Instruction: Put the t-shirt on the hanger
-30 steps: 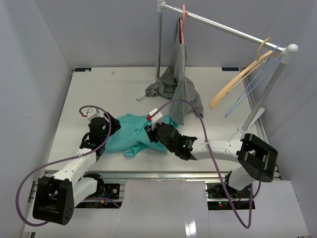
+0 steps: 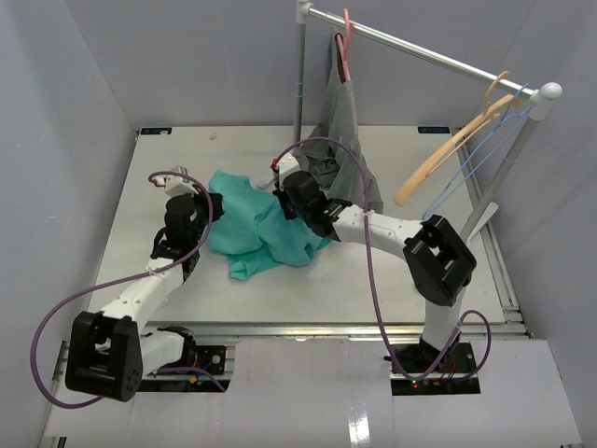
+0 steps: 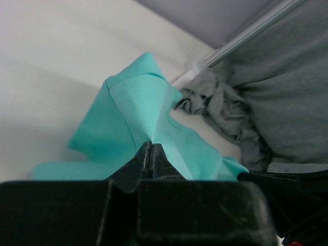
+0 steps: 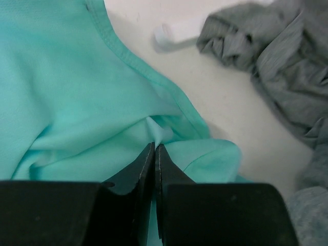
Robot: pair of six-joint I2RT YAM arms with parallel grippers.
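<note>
A turquoise t-shirt (image 2: 256, 233) is partly raised off the white table between both grippers. My left gripper (image 2: 213, 205) is shut on its left part; in the left wrist view the fabric runs into the closed fingertips (image 3: 151, 145). My right gripper (image 2: 285, 201) is shut on the shirt's upper middle, with cloth gathered at its fingertips in the right wrist view (image 4: 157, 146). Folds hide part of the shirt.
A metal rack (image 2: 410, 49) holds a grey garment (image 2: 340, 112) on a pink hanger, pooling behind the shirt, plus wooden (image 2: 438, 154) and blue hangers at right. The table's back left is clear.
Both arms have moved up in the top view, drawing the turquoise shirt toward the back of the table and lifting it closer to the grey garment.
</note>
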